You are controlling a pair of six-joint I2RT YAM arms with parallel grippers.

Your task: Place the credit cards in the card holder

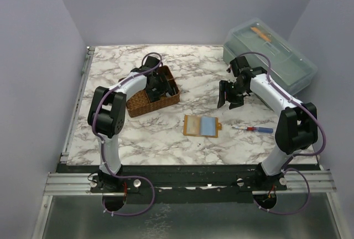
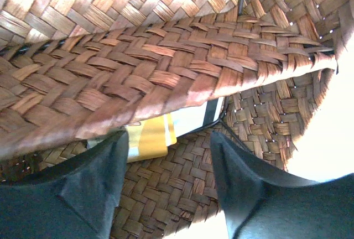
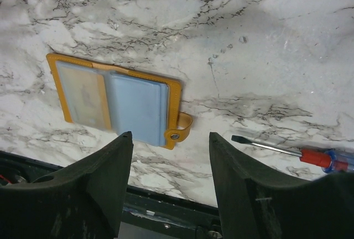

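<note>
A gold card [image 2: 152, 136] and a white card [image 2: 193, 117] lie inside the woven basket [image 1: 146, 108], partly hidden by its divider in the left wrist view. My left gripper reaches down into the basket, its fingers apart on either side of the gold card's near end, without visible grip. From above, that gripper [image 1: 159, 92] covers most of the cards. On the marble table lies the opened card holder [image 1: 201, 126], brown-edged with clear and bluish panels. My right gripper hovers open and empty, right of the holder and higher up.
A screwdriver [image 1: 256, 129] with a red and blue handle lies at the right. Behind the right arm sits a translucent green bin [image 1: 271, 56]. Marble around the holder is clear.
</note>
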